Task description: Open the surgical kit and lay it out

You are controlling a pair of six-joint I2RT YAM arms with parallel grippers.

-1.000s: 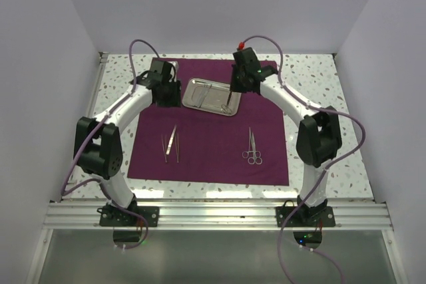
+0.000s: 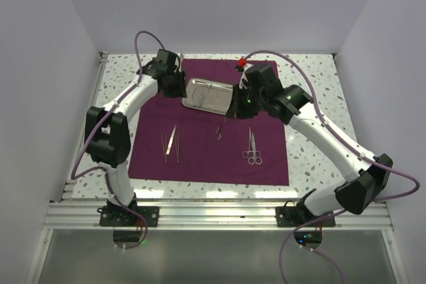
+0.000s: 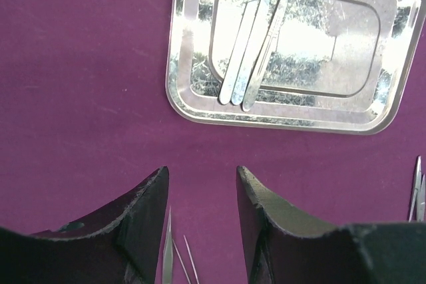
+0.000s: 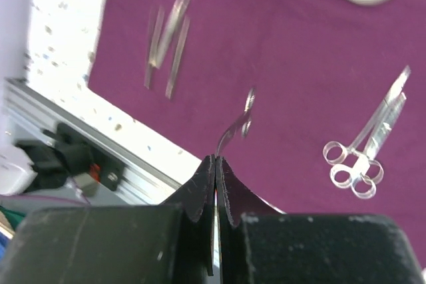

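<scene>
My right gripper is shut on the tip of a slim ring-handled instrument (image 4: 245,116), whose finger rings hang down above the maroon cloth (image 2: 200,154). In the top view this instrument (image 2: 219,132) appears just in front of the metal tray (image 2: 219,99). Three flat silver handles (image 3: 249,41) lie side by side across the tray's left part; the rest of its floor looks bare. Left of the tray, my left gripper is open, its fingers apart over the cloth with nothing between them.
At the front left, a pale blade-shaped instrument (image 2: 172,140) lies between thin tweezers-like tools. Two scissors-like instruments (image 2: 252,151) rest side by side at the front right. The middle front of the cloth is clear.
My right gripper has lifted the ring-handled instrument out of the tray and carried it forward over the cloth. The left gripper has shifted slightly right and away from the front.
</scene>
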